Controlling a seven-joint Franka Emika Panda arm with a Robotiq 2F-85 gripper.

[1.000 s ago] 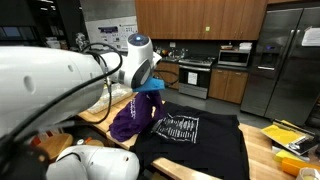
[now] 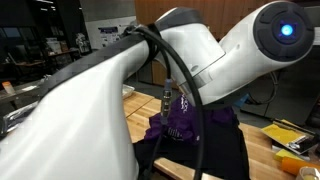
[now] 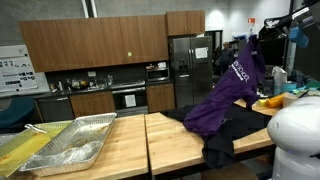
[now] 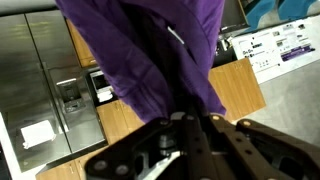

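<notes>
A purple cloth (image 3: 222, 102) with white lettering hangs from my raised gripper, which is shut on it. In exterior view 2 it slants down from the upper right, its lower end by the table. The wrist view shows the gathered purple fabric (image 4: 150, 65) running up from between the fingers. A black cloth (image 3: 232, 138) lies spread on the table beneath and beside the purple one. In exterior view 1 the arm covers much of the scene; part of the purple cloth (image 2: 182, 118) shows below it, and the gripper is mostly hidden.
Yellow items (image 2: 287, 134) and an orange thing (image 2: 296, 164) sit at the table's right. Foil trays (image 3: 72, 145) stand on the left in exterior view 2. Bare wooden tabletop (image 3: 175, 140) lies between the trays and the cloths. Kitchen cabinets and a fridge stand behind.
My arm has swung right and come nearer to exterior view 1, carrying the purple cloth from the table's left side over the black cloth.
</notes>
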